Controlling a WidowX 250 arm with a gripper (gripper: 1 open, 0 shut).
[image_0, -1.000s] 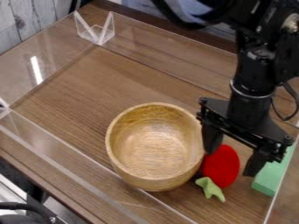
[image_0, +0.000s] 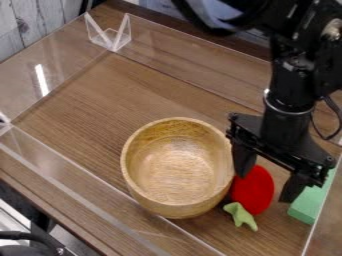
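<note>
The black gripper is lowered at the right, its two fingers spread apart above and around a red object with a pale green leafy end, likely a toy fruit or vegetable. Whether the fingers touch it cannot be told. A tan wooden bowl stands just left of it, and a green object lies to the right, partly behind the gripper.
A clear plastic holder stands at the back left. The wooden table is otherwise clear on the left and at the back. Its left edge has dark cables below.
The gripper has shifted very slightly; otherwise the scene looks the same.
</note>
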